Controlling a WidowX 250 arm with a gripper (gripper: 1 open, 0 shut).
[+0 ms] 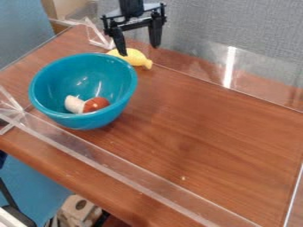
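Observation:
My gripper (pixel 137 40) is at the top of the view, open, its two dark fingers spread above and behind a yellow object (pixel 135 58) that lies on the wooden table at the back. In front of it sits a teal bowl (pixel 115 82) holding a white object (pixel 73 104) and a red object (pixel 97 105). Nothing shows between the fingers.
The wooden table (pixel 201 151) is clear across its middle and right. Transparent low walls edge it, with a grey padded panel (pixel 249 49) at the back.

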